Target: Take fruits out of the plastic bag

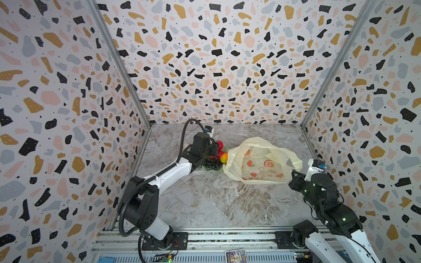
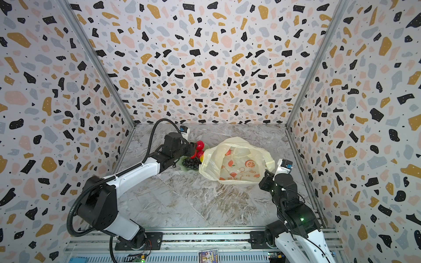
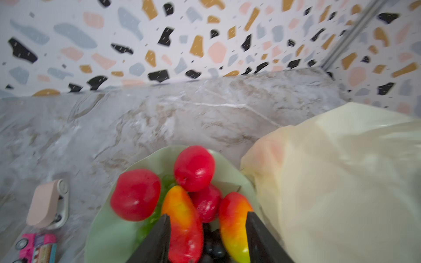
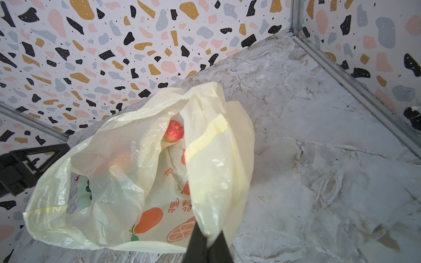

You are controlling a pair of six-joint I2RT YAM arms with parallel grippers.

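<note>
The cream plastic bag (image 1: pixel 236 162) lies open at right of centre, with printed fruit inside. A red apple (image 4: pixel 173 131) shows through its opening in the right wrist view. Left of it a pale green plate (image 3: pixel 103 228) holds red fruits (image 3: pixel 193 166), two red-yellow mangoes (image 3: pixel 182 219) and dark grapes (image 1: pixel 212 163). My left gripper is open above the plate, nothing visibly held between its fingers. My right gripper is shut on the bag's raised right edge.
Small pink objects (image 3: pixel 47 203) lie left of the plate. The marble table (image 1: pixel 232 201) is clear in front and at the back. Patterned walls surround it on the back and sides.
</note>
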